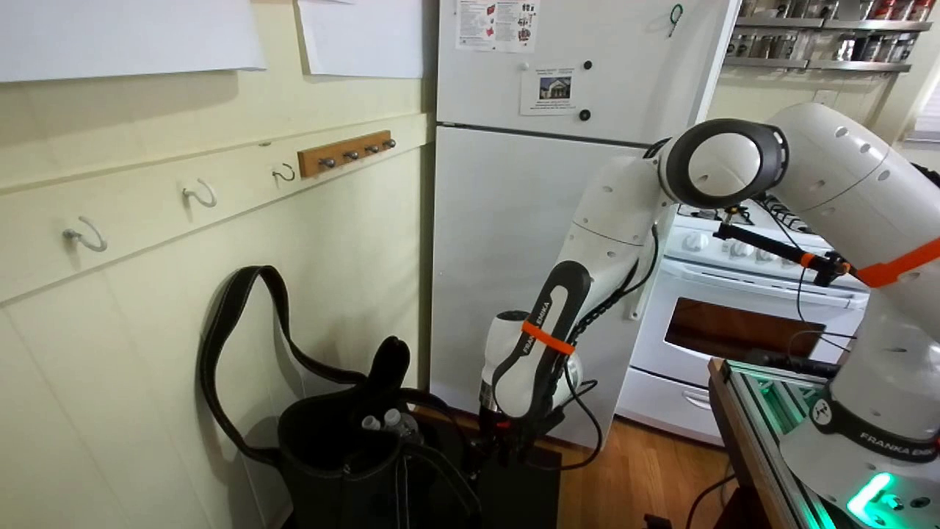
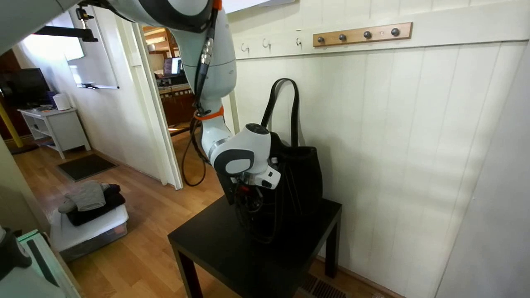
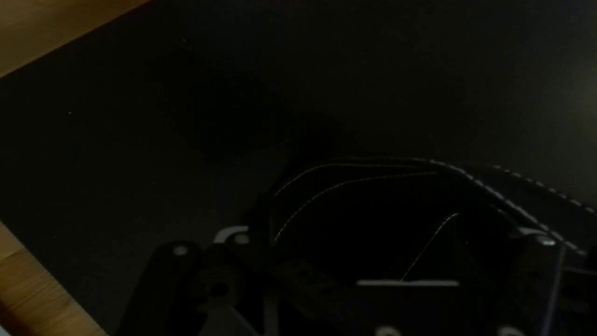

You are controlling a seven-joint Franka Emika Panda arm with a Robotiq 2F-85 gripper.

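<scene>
A black tote bag (image 1: 322, 494) with pale stitching stands upright on a black table (image 2: 208, 233). One handle (image 1: 230, 317) rises in a loop against the wall; the other droops over the table side. My gripper (image 1: 504, 451) is low beside the bag, above the table, near the drooping handle. In the wrist view its open fingers (image 3: 187, 271) are dark, and the stitched handle (image 3: 358, 171) curves across the space ahead of and between them. How deep the handle sits between the fingers is too dark to tell.
Clear bottles (image 1: 392, 422) show in the bag's mouth. White hooks (image 1: 203, 194) and a wooden peg rack (image 1: 345, 153) line the wall above. A refrigerator (image 1: 520, 264) stands behind the arm. The table's front part is bare.
</scene>
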